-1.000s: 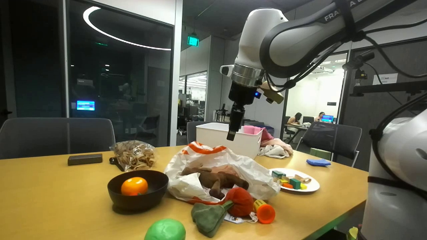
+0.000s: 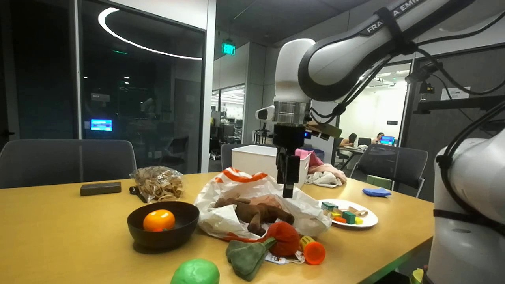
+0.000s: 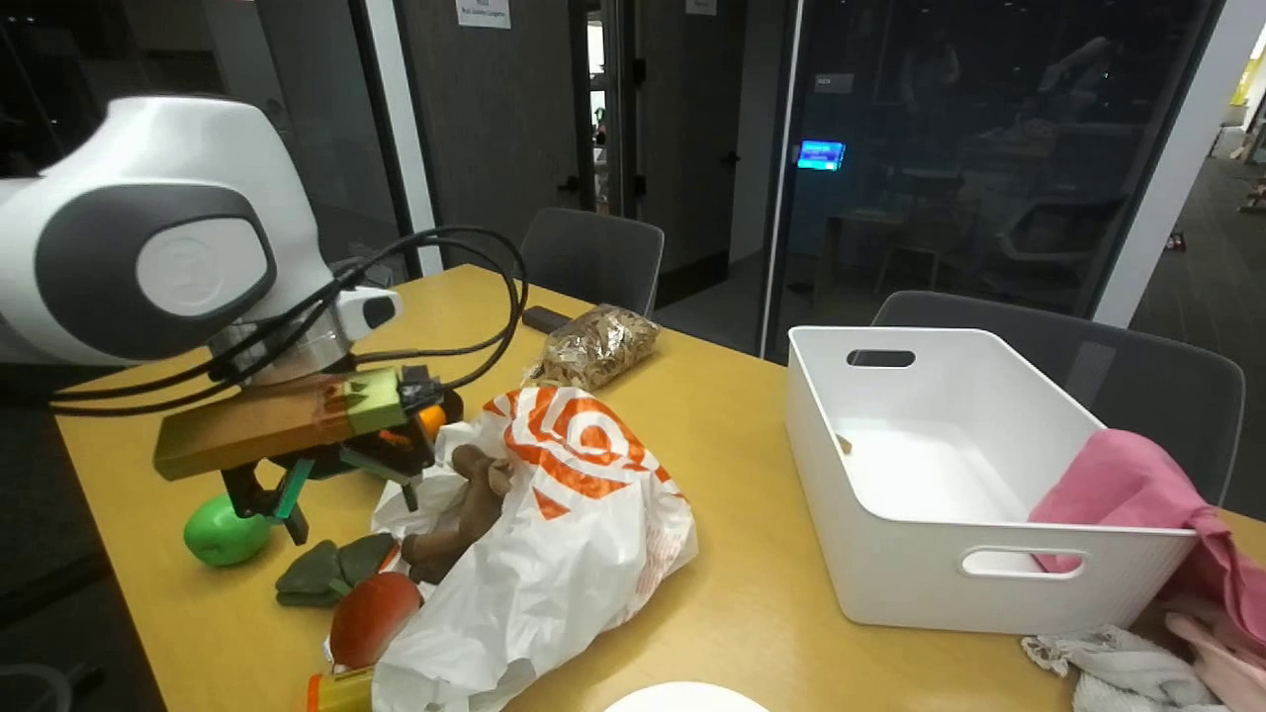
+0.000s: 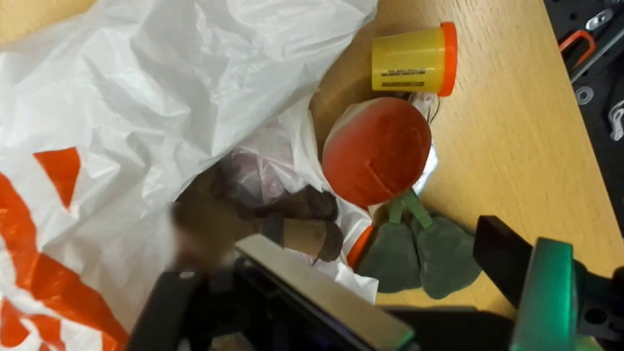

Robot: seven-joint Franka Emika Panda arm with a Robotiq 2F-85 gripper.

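Note:
My gripper (image 2: 287, 182) hangs open above the table, over the near side of a white plastic bag (image 2: 303, 208), touching nothing. In exterior view 2 its two fingers (image 3: 291, 492) stand apart with a gap between them. A brown plush toy (image 2: 258, 213) lies partly inside the bag's mouth. Beside the bag rests a red plush with green leaves (image 4: 377, 152); those leaves lie beneath the gap of my fingers in the wrist view. Against the red plush is a yellow tub with an orange lid (image 4: 412, 59).
A black bowl (image 2: 163, 239) holds an orange fruit (image 2: 159, 220). Near the front edge sits a green ball (image 2: 195, 273). A plate of small blocks (image 2: 367, 221), a white bin (image 3: 902, 568) with pink cloth and a bag of brown pieces (image 3: 596, 344) surround the white bag. The table's left side holds a dark rectangular block.
My gripper has come down towards the bag and the plush toys, and its tilt has turned to nearly upright. The objects on the table have stayed put.

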